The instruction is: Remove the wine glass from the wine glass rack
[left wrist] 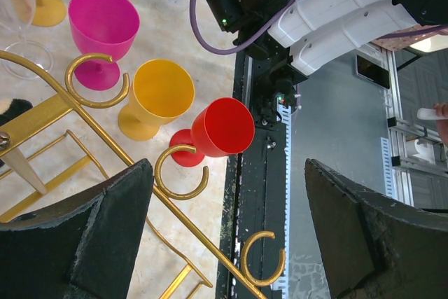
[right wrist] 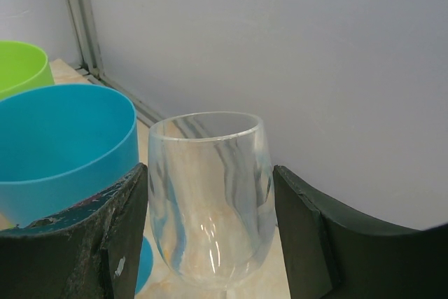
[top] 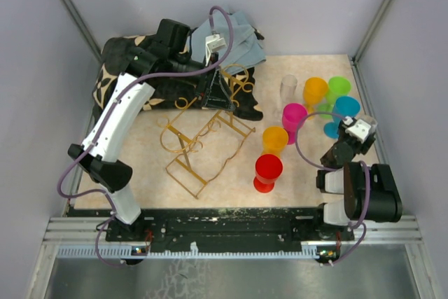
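Observation:
The gold wire wine glass rack [top: 183,146] stands left of centre, with no glass visible on its hooks. Over its far end, my left gripper [top: 222,103] is wide open; in the left wrist view a rack rail [left wrist: 203,237] and curled hooks show between its fingers, with no glass there. At the far right, a clear wine glass [right wrist: 210,201] stands upright between the fingers of my right gripper. The fingers lie close along both sides of its bowl; whether they press on it cannot be told. Its stem and foot are mostly hidden.
Right of the rack stand red [top: 268,169], yellow [top: 274,139], magenta [top: 294,115], orange [top: 315,90], green [top: 338,87] and blue [top: 346,107] goblets and a clear glass [top: 288,89]. The blue one is close beside my right gripper. Cloths [top: 241,43] lie at the back left.

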